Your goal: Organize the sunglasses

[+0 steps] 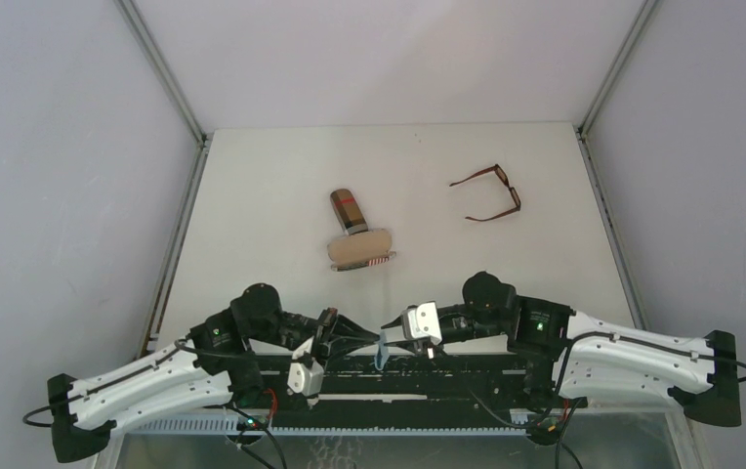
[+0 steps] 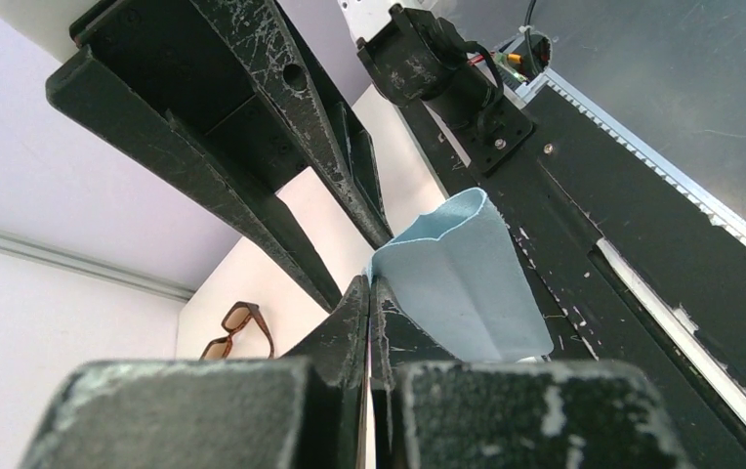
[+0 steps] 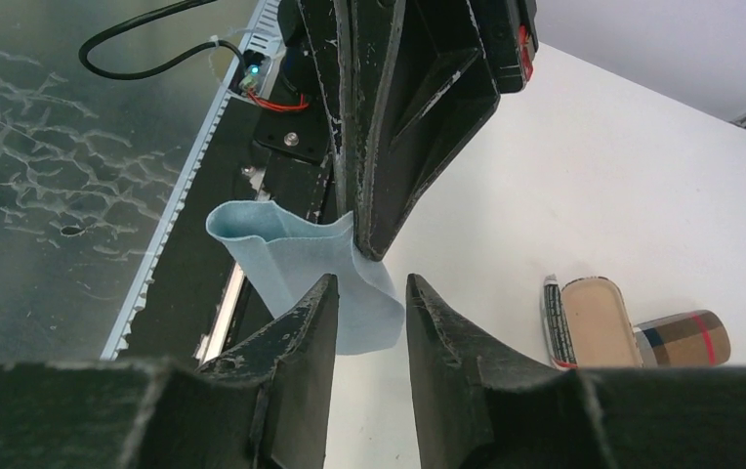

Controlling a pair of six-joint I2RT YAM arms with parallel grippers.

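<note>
A light blue cloth (image 1: 382, 354) hangs from my left gripper, which is shut on its edge. My right gripper is part open, its fingertips close around the cloth's upper part beside the left fingertips. Brown sunglasses (image 1: 514, 199) lie unfolded at the table's right, also visible in the left wrist view (image 2: 237, 320). An open case (image 1: 358, 244) with a tan inside and plaid outside lies in the middle of the table.
The white table (image 1: 262, 176) is clear around the case and sunglasses. Both arms meet over its front edge, above a black rail.
</note>
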